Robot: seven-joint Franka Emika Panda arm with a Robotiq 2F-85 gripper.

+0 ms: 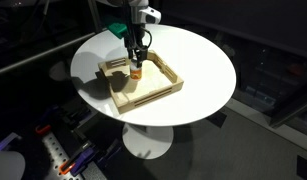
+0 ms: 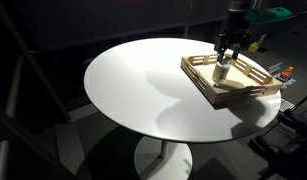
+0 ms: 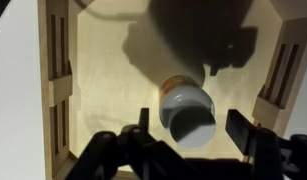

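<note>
A small orange bottle with a white cap stands upright inside a shallow wooden tray. My gripper is over the bottle, pointing down, its fingers close to the cap. From the wrist, the round cap appears between the two fingertips of my gripper, with a visible gap on each side. The fingers are apart, and no hold on the bottle shows. In the second exterior view the bottle is near the tray's middle, just below the gripper.
The tray's slatted wooden walls surround the bottle, and its floor is otherwise bare. It rests on a round white table whose surface is largely clear. Dark shadows of the arm fall across the tray floor.
</note>
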